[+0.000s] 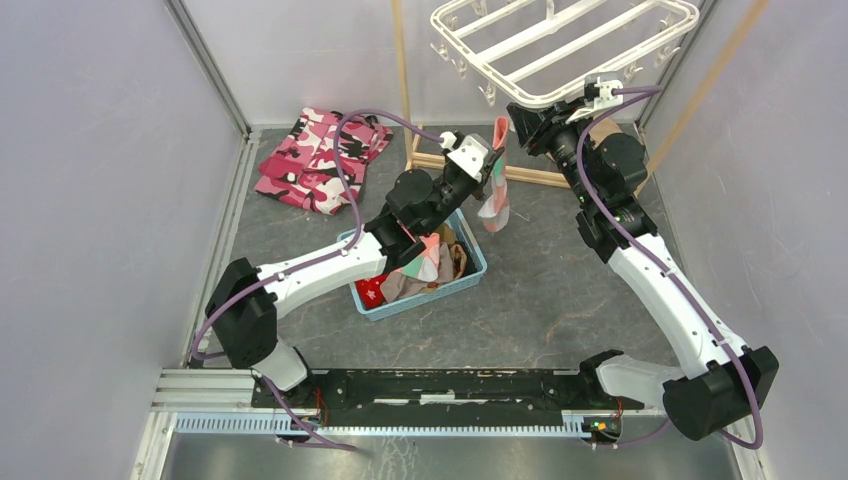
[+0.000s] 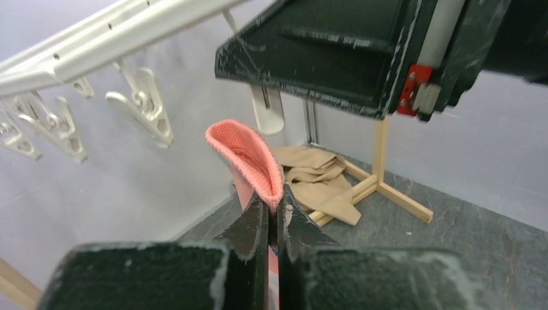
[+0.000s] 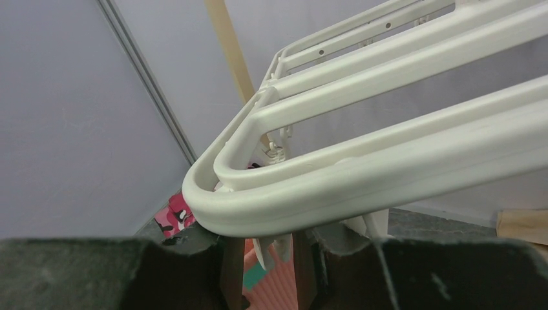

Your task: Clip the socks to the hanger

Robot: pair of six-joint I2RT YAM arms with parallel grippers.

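Note:
A pink sock (image 1: 497, 200) with green and pale patches hangs from my left gripper (image 1: 493, 165), which is shut on it. Its folded pink top edge (image 2: 249, 155) sticks up past the fingers in the left wrist view. The white hanger (image 1: 535, 99) is up at the back right. At its near corner my right gripper (image 1: 522, 128) is shut on a white clip (image 2: 267, 110), whose lower end shows beneath the black finger. In the left wrist view the sock's top appears just below this clip; whether they touch, I cannot tell.
Other white clips (image 2: 145, 106) dangle along the hanger. A blue basket (image 1: 425, 298) of socks lies below my left arm. Folded pink camouflage cloth (image 1: 325, 160) is at the back left, and beige cloth (image 2: 316, 177) rests by the wooden stand (image 2: 381, 187). Floor on the right is clear.

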